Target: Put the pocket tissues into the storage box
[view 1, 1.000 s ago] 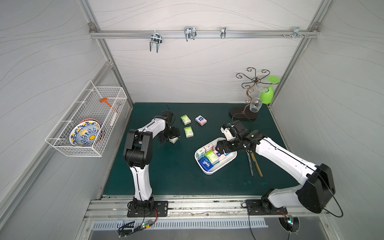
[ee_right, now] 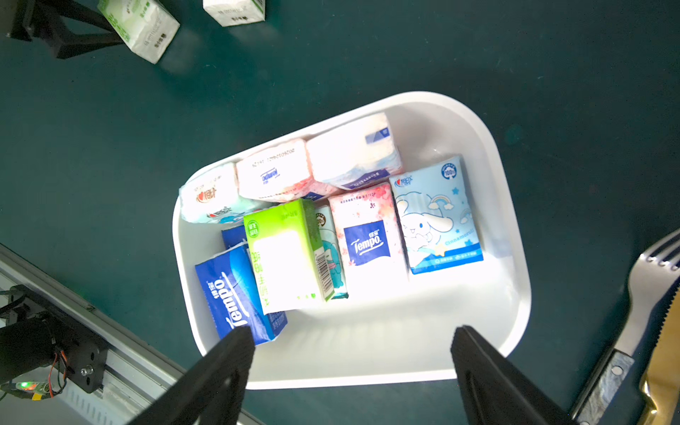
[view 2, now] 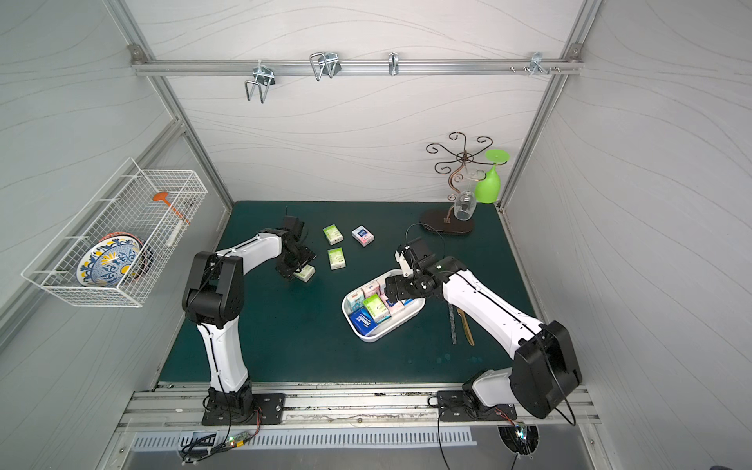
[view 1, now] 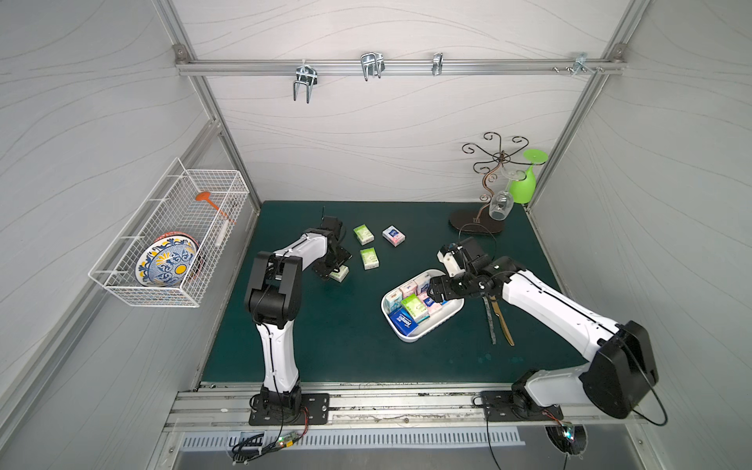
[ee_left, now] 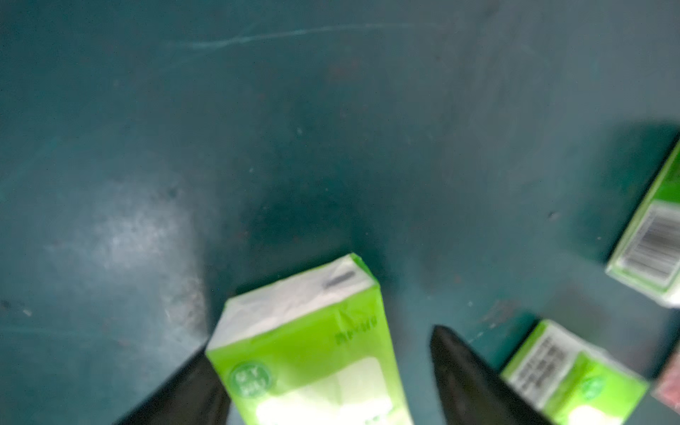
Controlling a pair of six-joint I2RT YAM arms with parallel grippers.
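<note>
My left gripper is open low over the table, a green-and-white tissue pack (ee_left: 311,361) between its fingers. The left finger (ee_left: 191,389) is close against the pack, contact unclear; a gap shows before the right finger (ee_left: 474,375). Two more green packs (view 1: 369,258) (view 1: 362,234) and a pink-and-white pack (view 1: 394,235) lie farther back. Over the white storage box (ee_right: 513,262) hangs my right gripper, open and empty. Inside the box are several packs, including a green one (ee_right: 287,258) leaning on a blue one (ee_right: 230,294).
A fork (ee_right: 641,290) and a gold knife (ee_right: 662,361) lie right of the box. A dark stand (view 1: 476,221) with glasses is at the back right, a wire basket (view 1: 141,293) on the left wall. The front left table is clear.
My left gripper has shifted and turned slightly around the green pack, with its arm swinging a little right. My right gripper has moved slightly right. The other packs lie where they were.
</note>
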